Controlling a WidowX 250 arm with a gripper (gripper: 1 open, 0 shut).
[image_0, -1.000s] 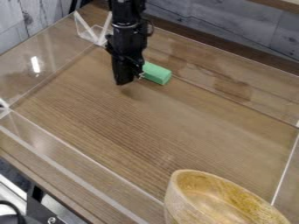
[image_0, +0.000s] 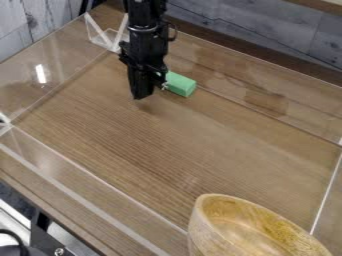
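Note:
The black robot arm hangs from the top centre, its gripper (image_0: 139, 86) low over the wooden table at the upper middle. A green block (image_0: 174, 84) lies just to the right of the gripper, partly behind it. The fingers are small and dark in this view, so whether they are open or shut, or touch the block, I cannot tell.
A yellow bowl (image_0: 241, 232) sits at the bottom right edge. Clear white plastic pieces stand at the upper left, near the wall. The middle and right of the table (image_0: 187, 150) are otherwise bare.
The gripper has shifted very slightly; the green block looks unmoved.

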